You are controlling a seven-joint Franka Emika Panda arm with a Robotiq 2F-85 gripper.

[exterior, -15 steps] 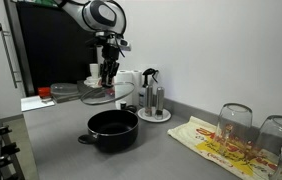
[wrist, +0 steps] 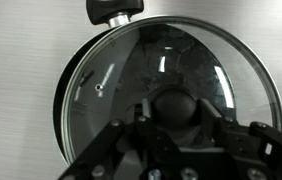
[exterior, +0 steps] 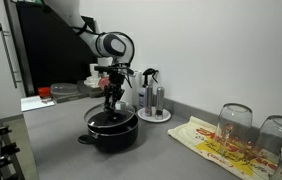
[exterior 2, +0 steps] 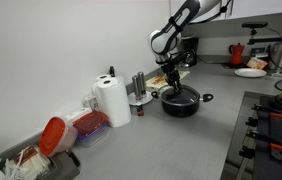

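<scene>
A black pot (exterior: 111,137) with two side handles stands on the grey table. My gripper (exterior: 112,103) is shut on the knob of the glass lid (exterior: 99,116). In the wrist view the lid (wrist: 111,80) fills most of the picture, its round black knob (wrist: 174,107) between the fingers. The lid is at the pot's rim, off to one side and slightly tilted in the first exterior view. From above, a dark crescent of the pot (wrist: 60,100) shows past the lid's edge, and one pot handle (wrist: 114,9) sticks out.
Behind the pot, a plate (exterior: 154,116) holds bottles and shakers. A patterned cloth (exterior: 213,145) and upturned glass jars (exterior: 235,122) lie to the right. A paper towel roll (exterior 2: 113,103) stands left in the second exterior view. Table in front is clear.
My gripper has come down with the lid, from well above the pot to its rim, moving slightly right. The pot has stayed in place.
</scene>
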